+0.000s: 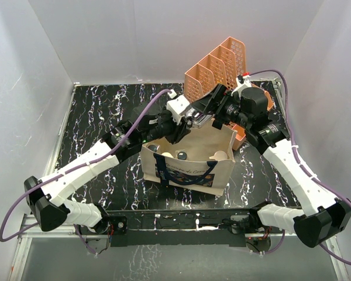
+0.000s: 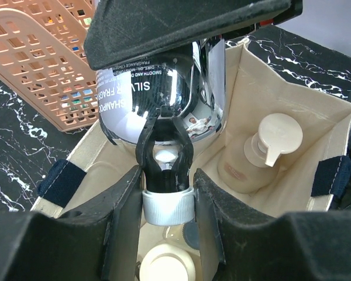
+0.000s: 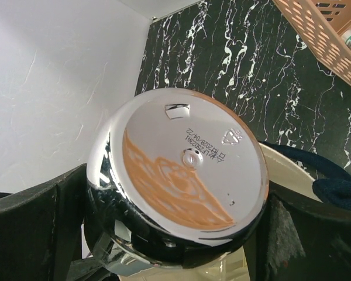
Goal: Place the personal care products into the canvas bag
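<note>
A silver shampoo bottle (image 3: 175,175) lies tilted above the canvas bag (image 1: 187,175), its base filling the right wrist view between the fingers of my open right gripper (image 1: 213,105). My left gripper is at the bottle's cap end, its fingers either side of the white ribbed cap. Inside the bag are a beige pump bottle (image 2: 245,167), a cream lid (image 2: 164,269) and dark-capped items (image 1: 182,156).
An orange slotted basket (image 1: 213,67) stands behind the bag at the back right, holding small items. The marble table (image 1: 93,117) is clear at the left. Grey walls surround it.
</note>
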